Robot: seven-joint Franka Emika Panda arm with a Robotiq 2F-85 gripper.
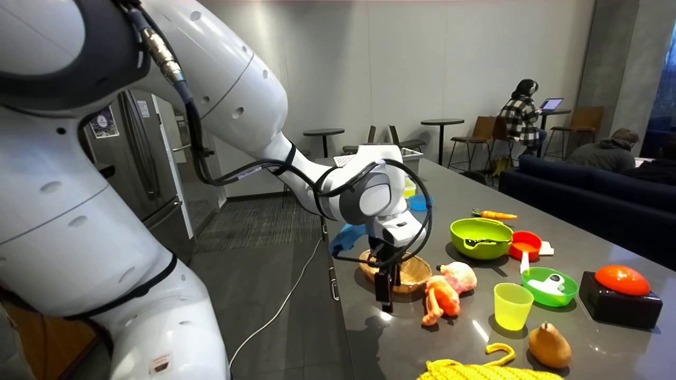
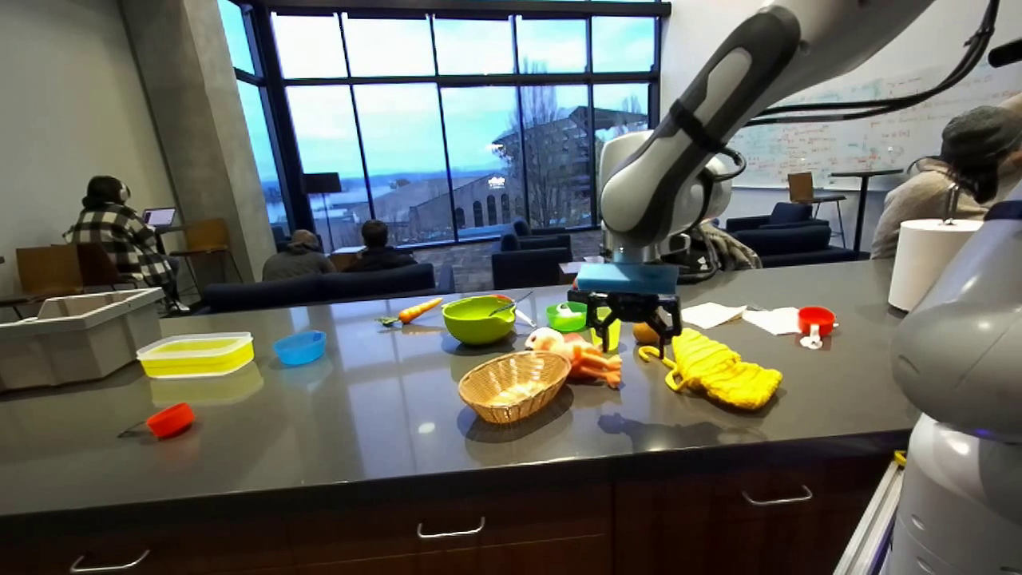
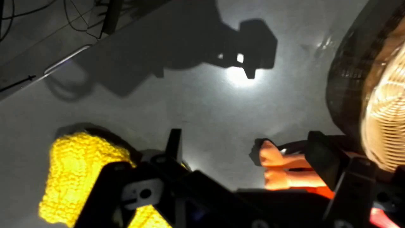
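My gripper [image 2: 632, 335] is open above the counter, its black fingers spread wide with nothing between them. In the wrist view, bare grey counter lies between the fingertips. A pink and orange plush toy [image 1: 441, 300] lies beside the wicker basket [image 2: 514, 385]; in the wrist view its orange legs [image 3: 288, 178] reach in near the right finger, which hides part of them. The empty-looking basket shows at the right edge there. Behind the left finger, partly covered, is a yellow knitted cloth [image 3: 77, 174].
Nearby stand a green bowl [image 1: 479, 240], a yellow-green cup [image 1: 512, 306], a pear [image 1: 549, 345] and a black box with a red dome [image 1: 622, 295]. A carrot [image 2: 418, 310] and yellow container [image 2: 196, 354] are farther off. The counter's front strip is clear.
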